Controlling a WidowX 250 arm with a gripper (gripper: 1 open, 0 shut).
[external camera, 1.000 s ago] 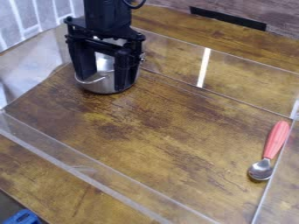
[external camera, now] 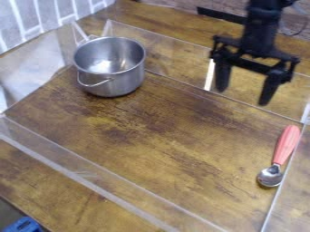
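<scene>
My black gripper [external camera: 252,69] hangs blurred in the upper right, above the back part of the table and apart from everything on it; its fingers are too blurred to tell open from shut. A steel pot [external camera: 111,81] with a wire handle stands upright at the back left. A spoon [external camera: 280,156] with a red handle and metal head lies at the right edge.
Clear plastic walls border the wooden table [external camera: 151,154]. The middle and front of the table are clear. A blue object [external camera: 21,224] shows at the bottom left corner, and a white brick wall at the top left.
My gripper has moved quickly from over the pot at the left to the upper right, uncovering the pot. The pot and spoon look unmoved.
</scene>
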